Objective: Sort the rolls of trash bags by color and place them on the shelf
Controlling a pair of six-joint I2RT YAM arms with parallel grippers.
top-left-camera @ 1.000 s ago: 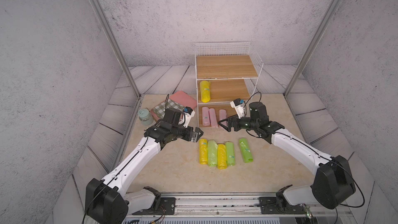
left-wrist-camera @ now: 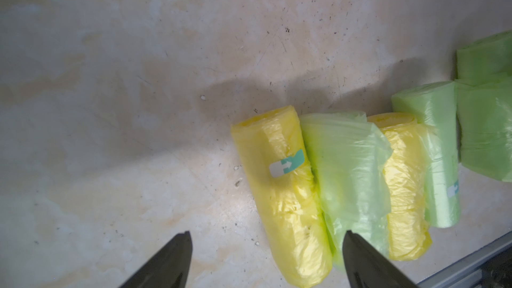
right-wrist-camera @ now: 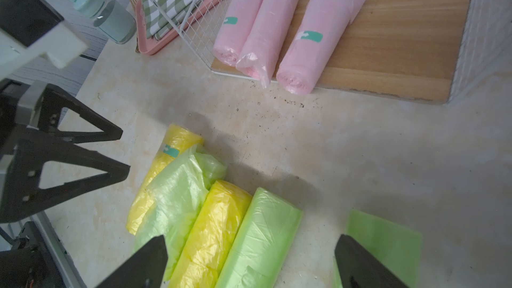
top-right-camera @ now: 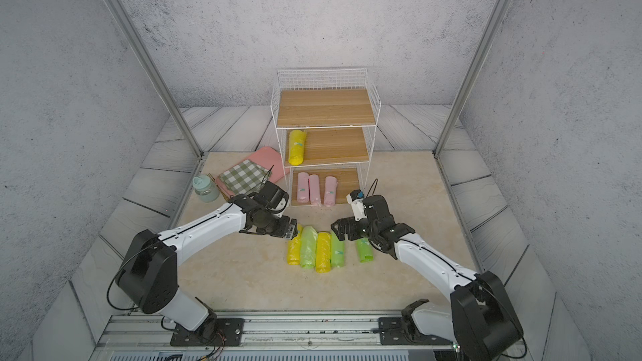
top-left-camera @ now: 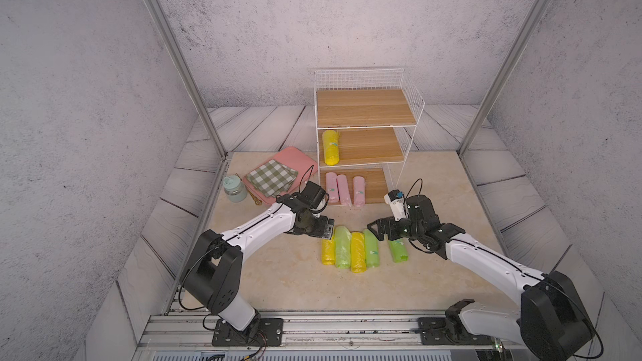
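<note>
A row of trash-bag rolls lies on the table: left yellow (left-wrist-camera: 280, 197), pale green (left-wrist-camera: 346, 176), middle yellow (top-left-camera: 357, 254), another green (right-wrist-camera: 258, 240), and a separate green roll (right-wrist-camera: 384, 245) at right. My left gripper hangs open over the left yellow roll. My right gripper is open above the rolls at right, with nothing held. On the shelf, three pink rolls (right-wrist-camera: 314, 32) lie on the bottom board and a yellow roll (top-left-camera: 331, 147) on the middle board.
The wire shelf's top board (top-left-camera: 364, 107) is empty. A pink tray (top-left-camera: 294, 157) with checked cloth (top-left-camera: 271, 177) and a jar (top-left-camera: 235, 188) sit at back left. Bare table lies in front and at both sides.
Both arms have moved: the left gripper swung right toward the yellow roll, and the right gripper came forward from before the shelf to over the green rolls.
</note>
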